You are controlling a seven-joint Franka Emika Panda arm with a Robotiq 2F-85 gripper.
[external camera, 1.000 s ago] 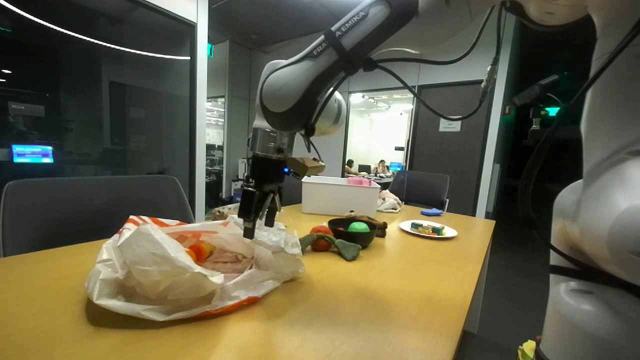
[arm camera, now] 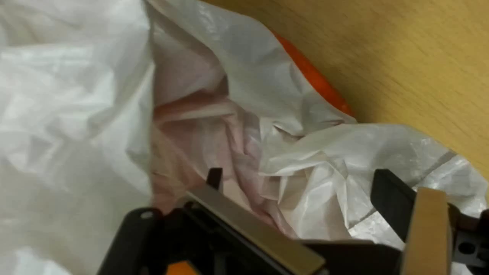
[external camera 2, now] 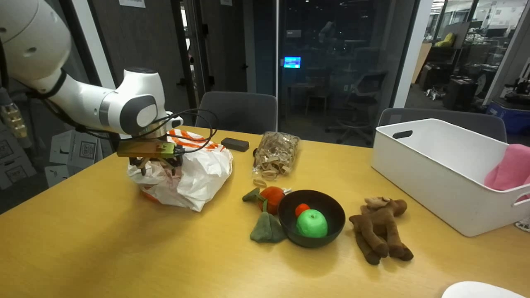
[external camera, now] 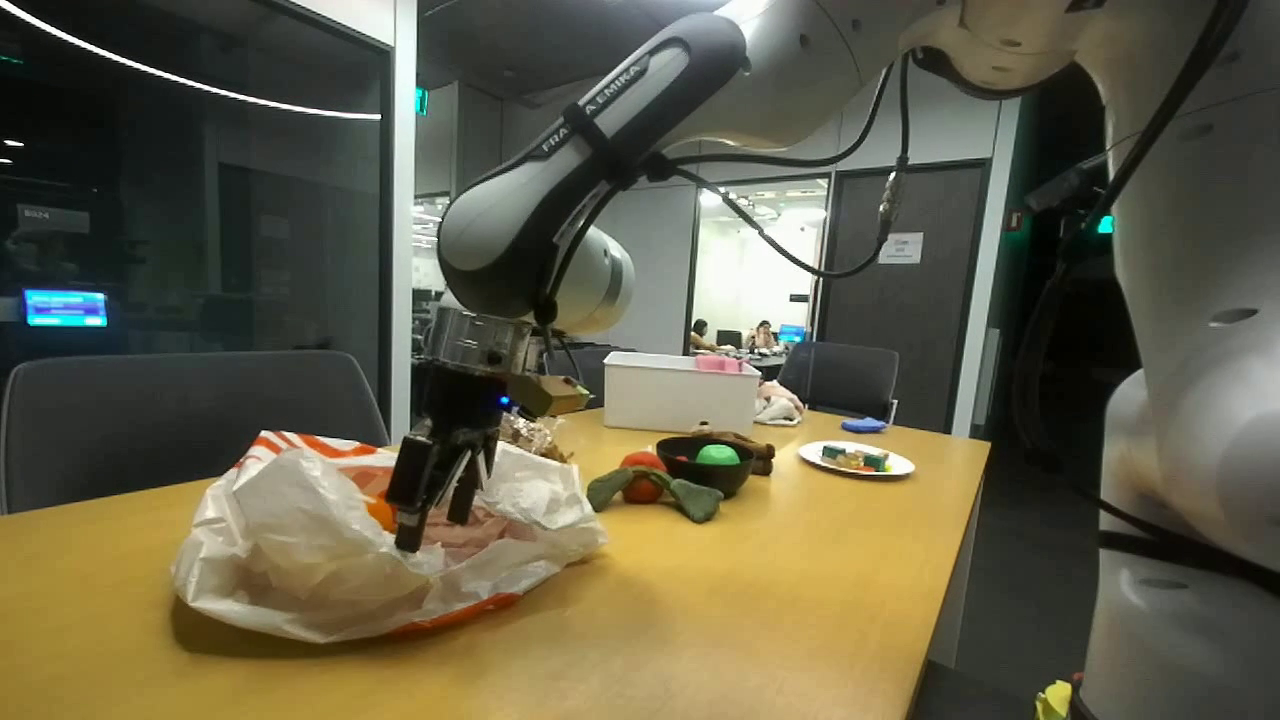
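A crumpled white plastic bag (external camera: 312, 546) with orange markings lies on the table, its mouth facing up and its inside pinkish. My gripper (external camera: 438, 540) points down into that mouth, fingers open. In the wrist view the two fingers stand far apart over the bag's folds (arm camera: 316, 192), with nothing held between them. A bit of an orange item (external camera: 381, 512) shows inside the bag behind the fingers; a small orange patch (arm camera: 181, 268) also appears at the bottom of the wrist view. From the other side, the bag (external camera 2: 203, 171) hides most of its contents and the fingertips.
Right of the bag are a clear packet (external camera 2: 277, 154), a red plush with green leaves (external camera 2: 272, 199), a black bowl (external camera 2: 335, 208) with green and red items, a brown plush (external camera 2: 381, 226) and a white bin (external camera 2: 422, 169). A white plate (external camera: 900, 468) sits farther off. The near table is clear.
The arm has moved left and down in exterior view 1, from above the bag's right rim to its mouth. The bag looks unmoved; the gripper now covers part of the orange item.
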